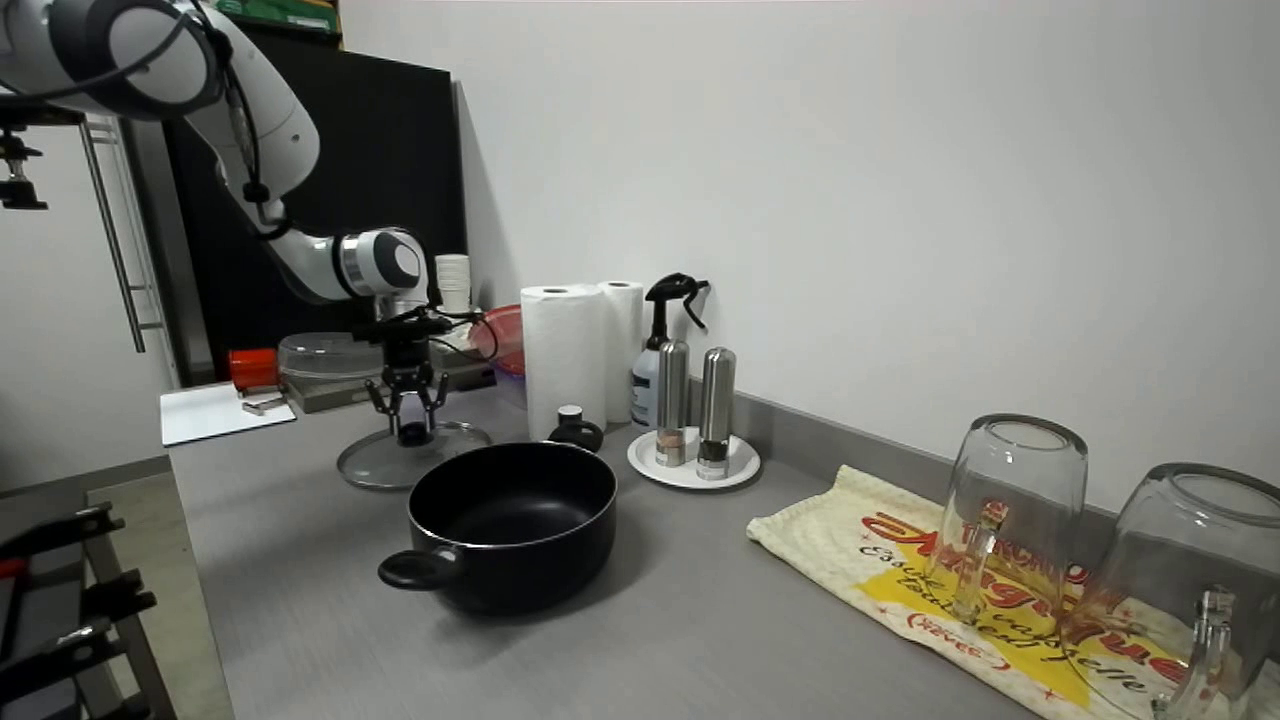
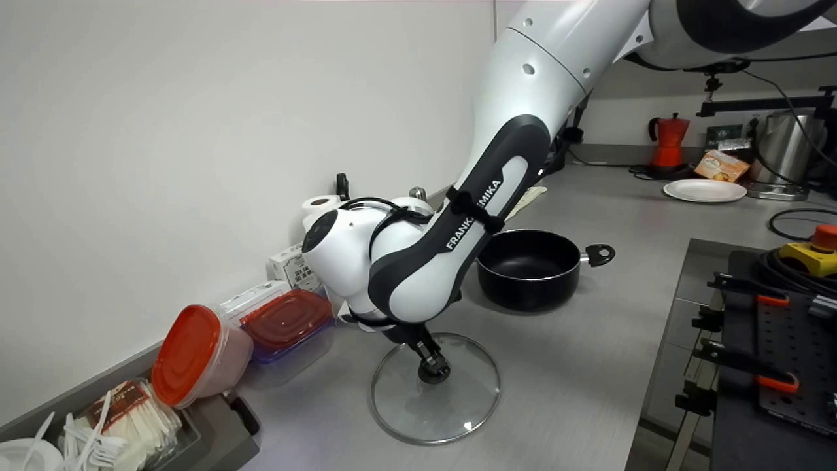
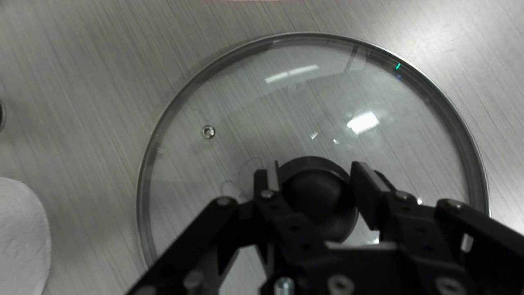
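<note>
A round glass lid [image 3: 236, 98] with a metal rim and a black knob [image 3: 319, 196] lies on the grey counter. In the wrist view my gripper is shut on that knob, one finger pressed to each side. Seen from the second exterior view, the lid [image 2: 463, 408] rests flat under my wrist, and the gripper [image 2: 433, 367] comes down onto its middle. A black two-handled pot [image 1: 513, 540] without a cover stands close by, nearer the first exterior camera than the lid [image 1: 372, 466].
Paper towel rolls [image 1: 561, 360], a spray bottle [image 1: 648, 372] and a plate with two mills [image 1: 690, 478] line the wall. Plastic food tubs [image 2: 205, 353] sit on the lid's other side. Two glass mugs [image 1: 1020, 504] stand on a cloth [image 1: 840, 528]. The counter's front strip is clear.
</note>
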